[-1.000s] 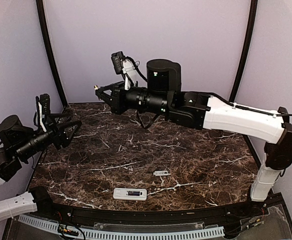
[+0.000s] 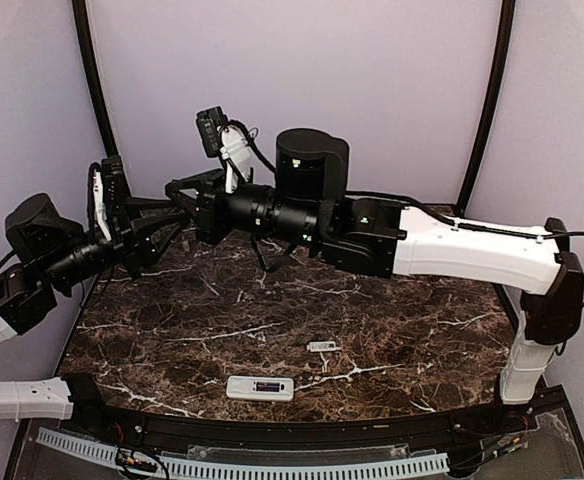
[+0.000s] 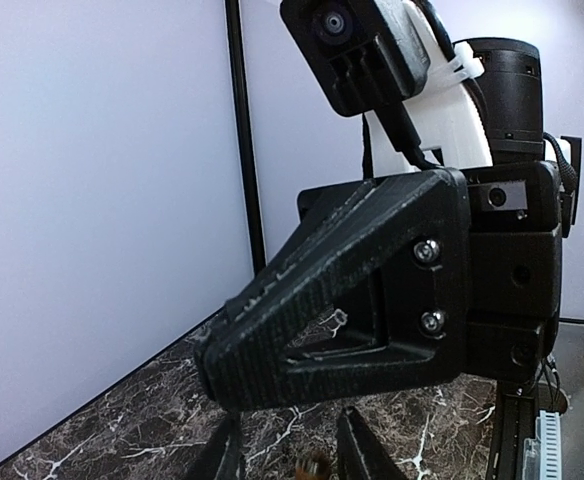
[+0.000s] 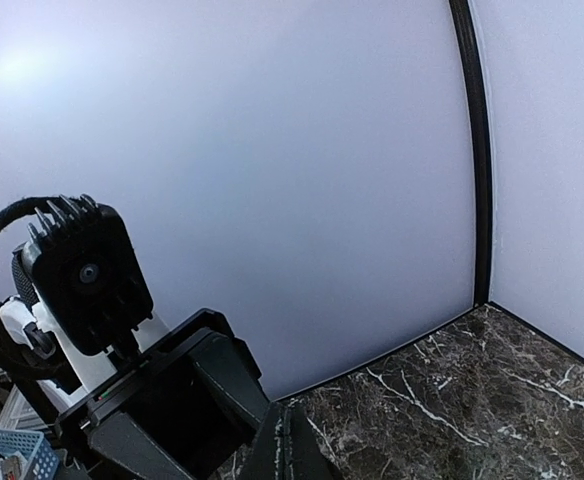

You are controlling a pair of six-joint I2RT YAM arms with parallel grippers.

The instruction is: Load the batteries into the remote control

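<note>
The white remote control [image 2: 240, 387] lies at the front of the table, its dark battery compartment [image 2: 267, 386] uncovered. Up in the air at the left, my two grippers meet tip to tip. In the right wrist view my right gripper has its fingers close together; the battery at their tips is hidden there. A blurred coppery end of what looks like the battery [image 3: 313, 466] shows between the fingers of my left gripper. Those fingers stand on either side of it, but whether they touch it cannot be made out. In the top view the battery is hidden.
A small white piece [image 2: 323, 346], perhaps the compartment cover, lies right of the remote. Most of the dark marbled table [image 2: 372, 310] is free. The right arm [image 2: 472, 248] reaches across above it. A blue basket [image 4: 40, 455] stands outside at the lower left of the right wrist view.
Both grippers have come together: the left moved right and up, the right moved left. The small battery end visible earlier at the right gripper's tip is now hidden. Remote and small white piece have not moved.
</note>
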